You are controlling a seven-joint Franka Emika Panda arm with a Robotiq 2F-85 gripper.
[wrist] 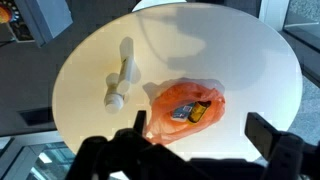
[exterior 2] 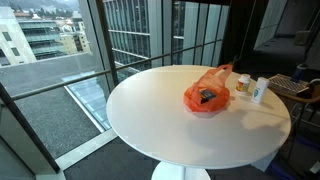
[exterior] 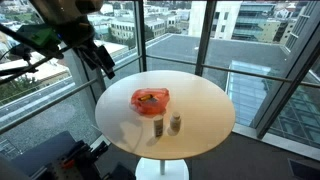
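An orange-red plastic bag (exterior: 150, 106) (exterior 2: 198, 104) (wrist: 160, 126) lies crumpled and open on the round white table. Inside it are a dark, bluish packet (wrist: 181, 112) and a yellow item (wrist: 199, 111); what they are I cannot tell. Two small bottles (exterior: 158, 127) (exterior 2: 260, 91) stand near the table's edge, apart from the bag. From above, in the wrist view, they show as pale shapes (wrist: 114, 102) left of the bag. My gripper is open above the table, its fingers spread wide with nothing held between them.
Much of the round tabletop (exterior: 205, 100) (exterior 2: 150, 105) is bare. Tall windows surround it. In the second exterior view, a dark chair-like object (exterior 2: 298, 88) stands beyond the table's right edge.
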